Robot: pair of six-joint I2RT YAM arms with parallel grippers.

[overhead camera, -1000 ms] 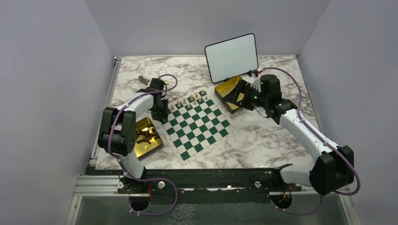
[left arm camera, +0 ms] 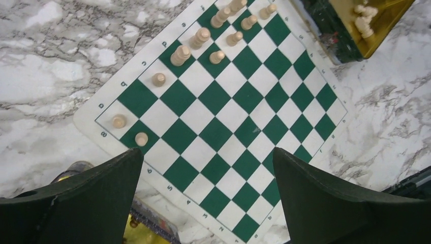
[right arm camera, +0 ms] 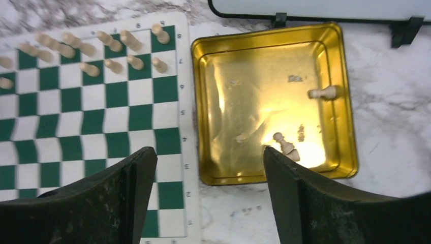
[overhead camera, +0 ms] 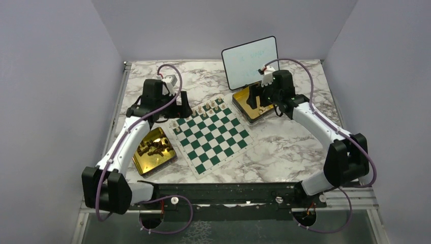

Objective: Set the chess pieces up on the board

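Note:
The green and white chessboard lies mid-table, with several cream pieces standing along its far rows, such as a tall one. My left gripper hangs open above the board's left part, nothing between its fingers. My right gripper is open above the right gold tray, where a few cream pieces lie, one piece by the right wall and others near the bottom. Dark pieces lie heaped in the left gold tray.
A whiteboard stands behind the right tray. Bare marble table is free at the front right and along the back left.
My left gripper has risen from the board's left corner, leaving pieces standing there. My right arm has shifted up and to the left over the right tray.

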